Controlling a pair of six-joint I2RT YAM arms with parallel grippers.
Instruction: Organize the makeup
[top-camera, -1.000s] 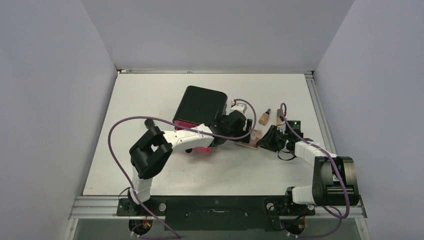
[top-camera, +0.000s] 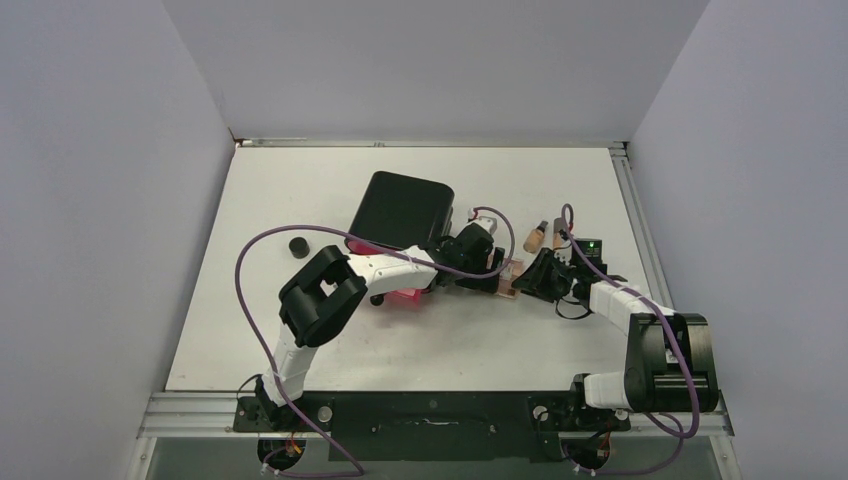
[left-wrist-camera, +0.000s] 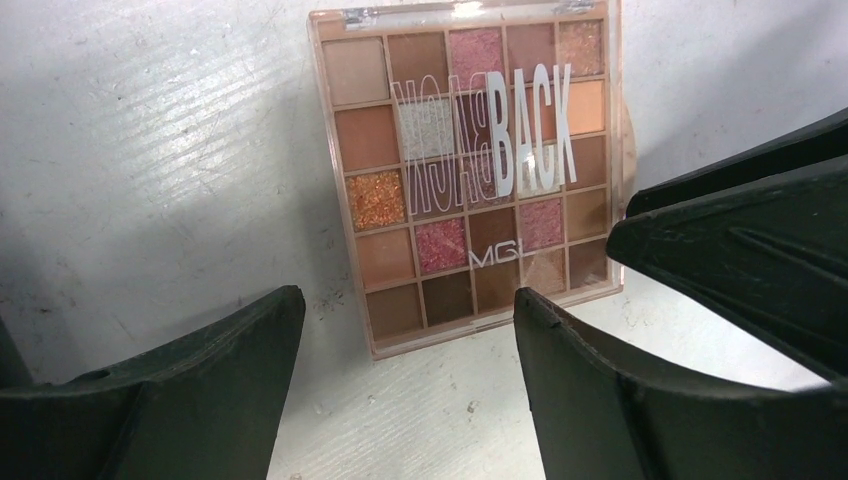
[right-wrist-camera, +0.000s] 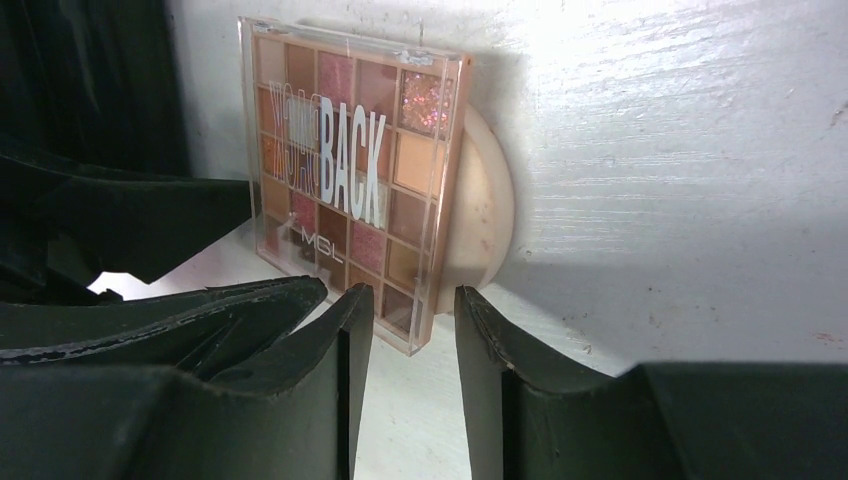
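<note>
An eyeshadow palette (left-wrist-camera: 470, 180) with a clear lid lies on the table between my two grippers. In the right wrist view it rests over a round beige compact (right-wrist-camera: 485, 215). My left gripper is open, its fingers on either side of the palette's lower left corner in its view. My right gripper has its fingertips at the palette's right edge, where that edge and the compact sit between them. In the top view both grippers meet over the palette (top-camera: 509, 280), which is partly hidden.
A large black case (top-camera: 395, 205) with pink inside sits at the center, partly under the left arm. A foundation bottle (top-camera: 534, 238) and other items stand at the right rear. A small dark round item (top-camera: 298, 247) lies at left. The front and left of the table are mostly clear.
The left arm has shifted to the right over the last second, with its elbow and wrist moving slightly. The right arm has stayed in place.
</note>
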